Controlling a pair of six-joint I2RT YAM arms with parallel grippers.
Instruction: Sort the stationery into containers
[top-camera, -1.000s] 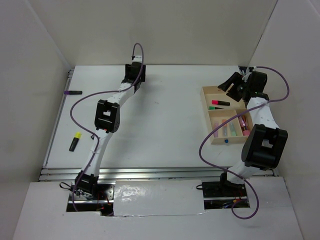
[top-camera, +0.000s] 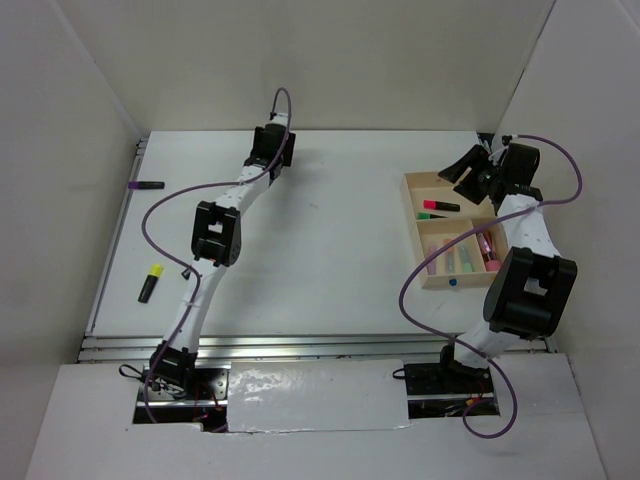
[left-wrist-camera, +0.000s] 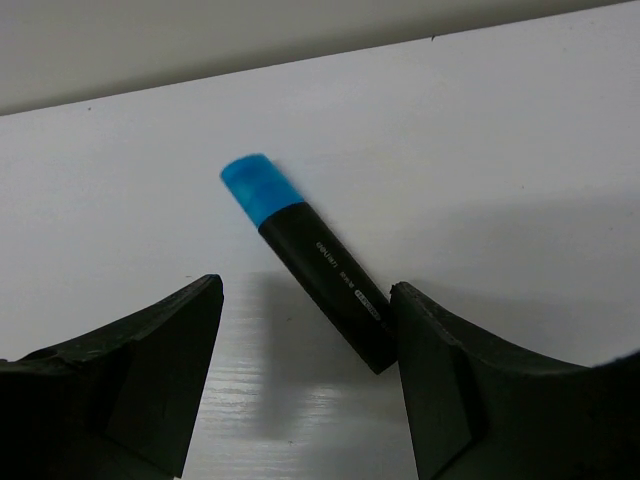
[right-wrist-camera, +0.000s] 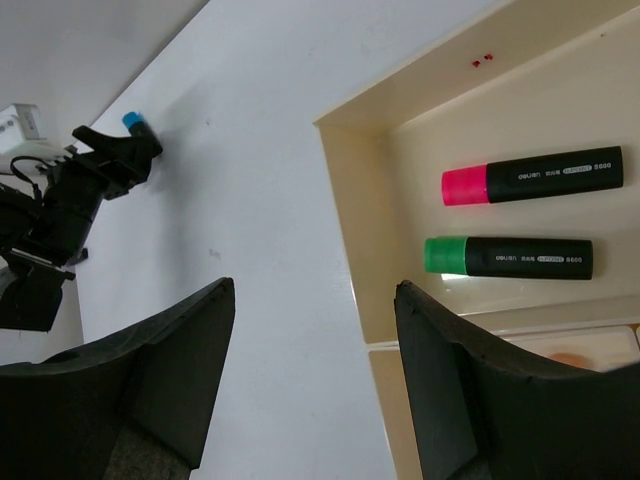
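Note:
A black highlighter with a blue cap (left-wrist-camera: 325, 265) lies slanted on the white table in the left wrist view. My left gripper is part open above it; the marker's lower end is at the right finger, and whether they touch I cannot tell. From above, that gripper (top-camera: 273, 145) hides the marker. Over the cream compartment box (top-camera: 412, 215), my right gripper stands open and empty. In the box's large compartment lie a pink-capped marker (right-wrist-camera: 535, 177) and a green-capped marker (right-wrist-camera: 510, 257).
A yellow-capped marker (top-camera: 150, 283) and a purple-capped marker (top-camera: 147, 185) lie at the table's left side. Several small items fill the box's front compartments. Mid-table is clear; a wall (top-camera: 350, 65) rises behind the back edge.
Earlier, the right arm also moved a little to the right. The markers in view stay put.

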